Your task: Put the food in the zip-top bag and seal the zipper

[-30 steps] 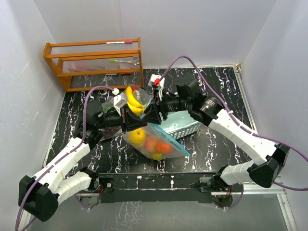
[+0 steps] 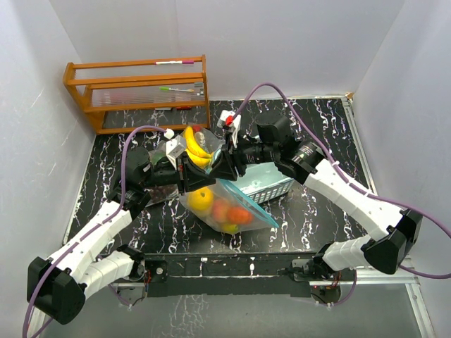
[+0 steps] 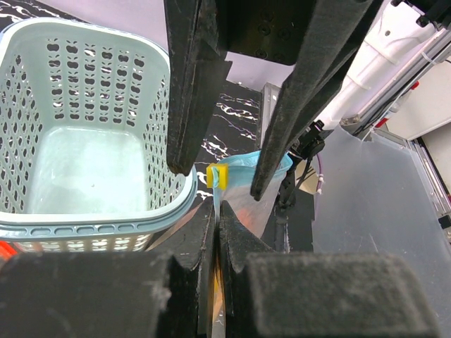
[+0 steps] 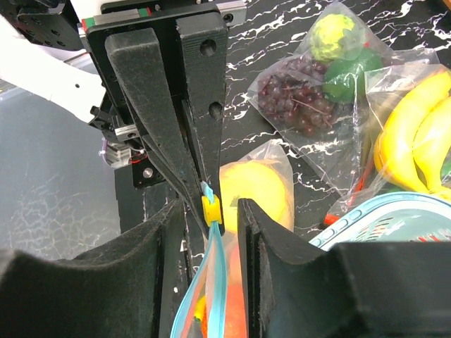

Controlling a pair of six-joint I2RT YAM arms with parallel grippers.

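Note:
The zip bag of fruit (image 2: 218, 208) lies centre with orange and yellow fruit inside, its blue zipper strip and yellow slider (image 3: 218, 176) held upright between the grippers. My left gripper (image 2: 189, 179) is shut on the zipper strip just beside the slider, as the left wrist view shows (image 3: 218, 236). My right gripper (image 2: 222, 169) stands just above it, fingers apart around the slider (image 4: 211, 209), in the right wrist view, with the zipper between them, not clearly gripped.
A pale blue basket (image 3: 84, 169) sits behind the bag. Bags with bananas (image 4: 416, 134) and grapes (image 4: 289, 98) lie at the back left. A wooden rack (image 2: 134, 59) stands at the back.
Very little differs; my right gripper has shifted very slightly at the zipper, while the left arm and the bag look still.

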